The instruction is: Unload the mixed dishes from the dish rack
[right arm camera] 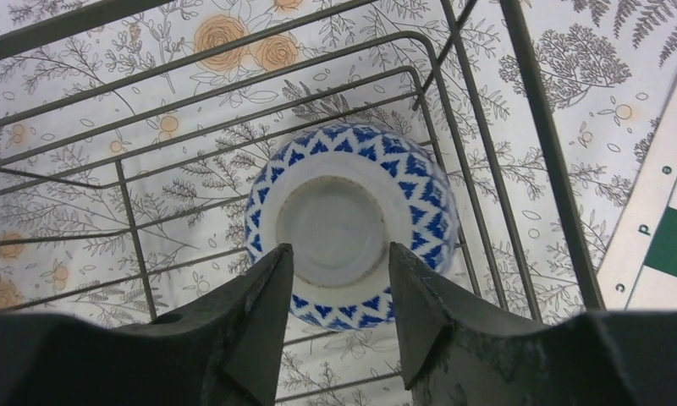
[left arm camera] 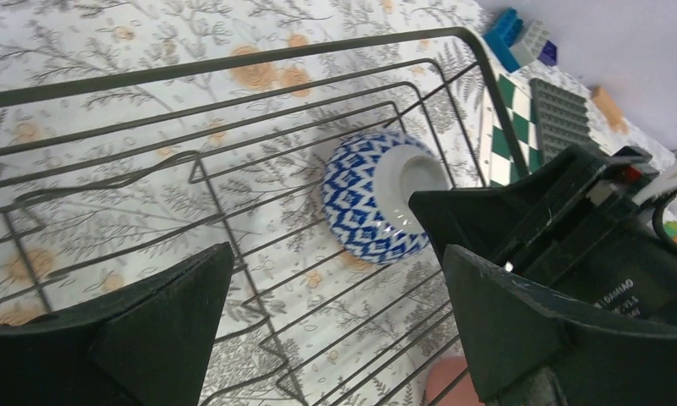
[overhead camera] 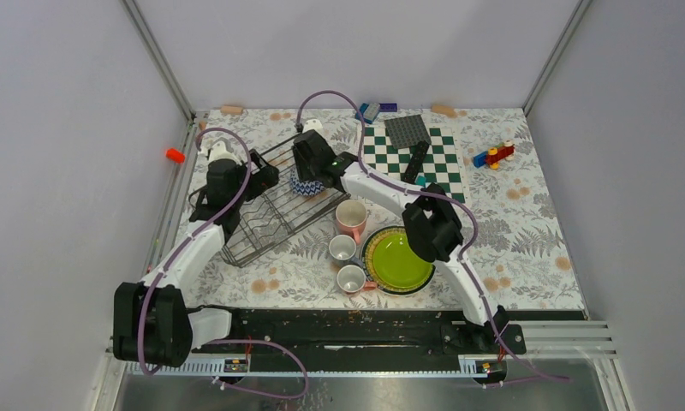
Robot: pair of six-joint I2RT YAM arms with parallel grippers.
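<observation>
An upside-down bowl with a blue zigzag pattern sits in the wire dish rack, near the rack's right end. Over the bowl's near side, my right gripper holds its fingers apart, with the white foot ring beyond their tips; whether they touch it I cannot tell. From the left wrist view, the right gripper covers part of the bowl. My left gripper is wide open above the rack's left part, nothing between its fingers, the bowl lying ahead of it.
Unloaded by the rack's front right are a pink cup, two small cups and a green plate. A checkered board lies behind, toy bricks farther right. The table's right side is clear but for the toy bricks.
</observation>
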